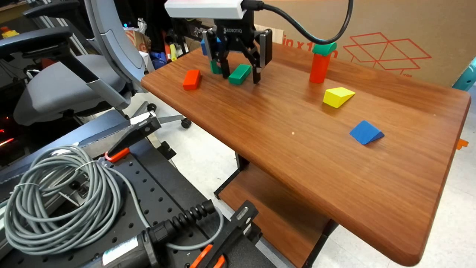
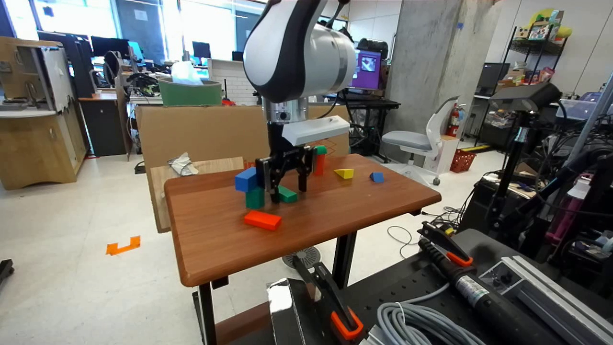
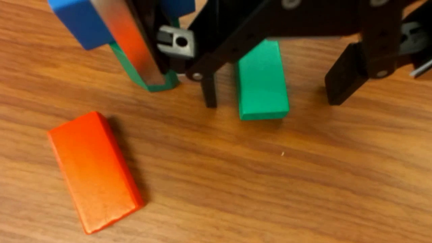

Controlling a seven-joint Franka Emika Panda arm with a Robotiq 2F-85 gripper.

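A flat green block lies on the wooden table, between the two fingers of my gripper. Bare wood shows on both sides of the block, so neither finger touches it in the wrist view. The fingers stand apart and hold nothing. In exterior view 1 the gripper reaches down around this block, its fingertips close to the tabletop. Just outside one finger, a blue block rests on an upright green block; my gripper partly hides this stack in the wrist view.
An orange-red block lies near the stack. Farther along stand a red cylinder with a green half-round piece on top, a yellow wedge and a blue wedge. The table's near right part is clear.
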